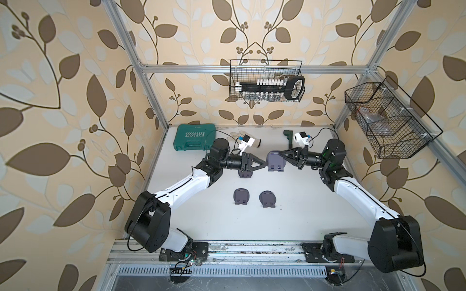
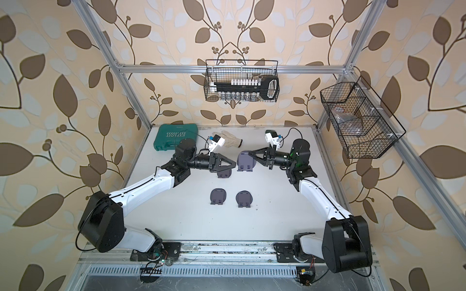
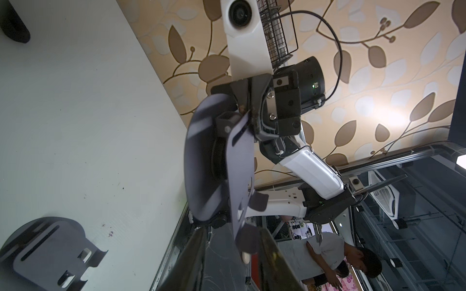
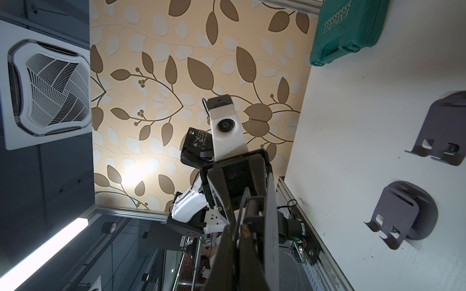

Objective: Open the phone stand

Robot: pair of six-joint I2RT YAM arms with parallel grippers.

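Observation:
A grey phone stand [image 1: 276, 163] is held up in the air by my right gripper [image 1: 282, 153], which is shut on it near its top; in the left wrist view the stand [image 3: 203, 160] appears as two plates at an angle. My left gripper [image 1: 262, 163] is just left of the stand, part open, its fingertips apart from it. More stands lie on the table: two [image 1: 267, 198] toward the front, and one [image 2: 224, 172] behind, partly hidden by the left gripper.
A green case [image 1: 193, 136] lies at the back left, a glove [image 2: 230, 138] at the back middle and a green object [image 1: 287, 135] behind the right gripper. Wire baskets [image 1: 266, 80] hang on the walls. The table's front is fairly clear.

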